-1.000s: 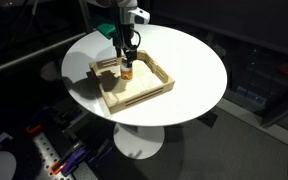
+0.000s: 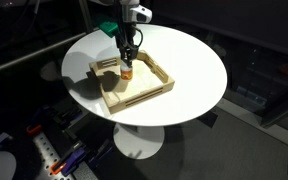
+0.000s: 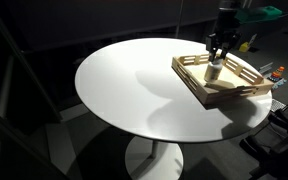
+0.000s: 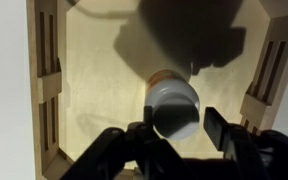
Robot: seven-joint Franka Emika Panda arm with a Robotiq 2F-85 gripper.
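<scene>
A small orange bottle with a white cap (image 2: 126,73) stands upright in a shallow wooden tray (image 2: 140,98). Directly over it, pointing down, is my gripper. In the wrist view its two dark fingers stand apart, and the round cap (image 4: 174,108) shows between and just beyond their tips. Whether either fingertip touches the cap cannot be told. From the second exterior view, the bottle (image 3: 214,71) appears pale beneath the dark gripper, near the tray's left part.
The tray rests on a round white table (image 3: 134,85), near its edge on the arm's side. Slatted tray walls (image 4: 50,90) surround the bottle. Apart from the bottle, the tray floor looks bare, and much of the tabletop is clear.
My gripper has risen slightly, farther above the bottle's top. The bottle and tray appear to be in the same place.
</scene>
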